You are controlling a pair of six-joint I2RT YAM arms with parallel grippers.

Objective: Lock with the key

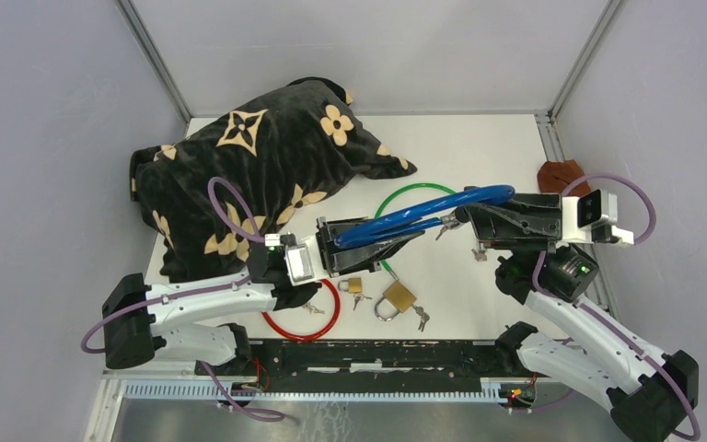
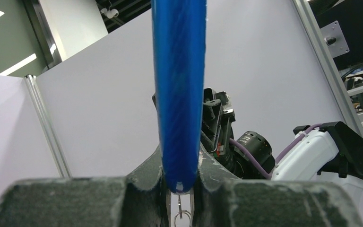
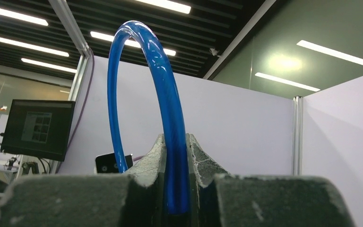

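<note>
A blue cable-lock loop is held in the air between both arms. My left gripper is shut on one part of the blue loop; in the left wrist view the tube runs straight up, with a thin metal ring showing below its end. Reaching in from the right, my right gripper is shut on another part; from there the loop arches upward in the right wrist view. Near the right fingertips a small key shows. The lock's keyhole is hidden.
On the white table lie a green cable loop, a red loop, brass padlocks and several small keys. A dark patterned cushion fills the back left. A brown cloth lies at the right edge.
</note>
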